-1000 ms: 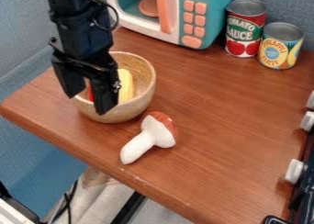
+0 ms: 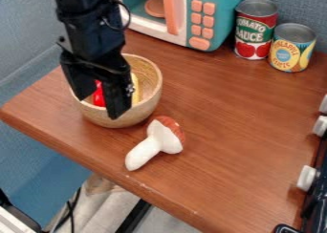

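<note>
My black gripper (image 2: 105,92) hangs over and into the wooden bowl (image 2: 147,79) at the left of the table. A red object (image 2: 98,95) and a yellow object (image 2: 133,90) show inside the bowl, partly hidden by the gripper; whether anything is between the fingers is unclear. A toy mushroom (image 2: 159,143) with white stem and red cap lies on the table in front of the bowl.
A teal toy microwave (image 2: 216,22) stands at the back, beside a tomato can (image 2: 254,31) and a yellow can (image 2: 293,50). A black appliance (image 2: 309,194) is at the right edge. The table centre is clear.
The gripper has shifted right since a second ago, now covering more of the yellow object, with red showing beside it. The mushroom and cans are unmoved.
</note>
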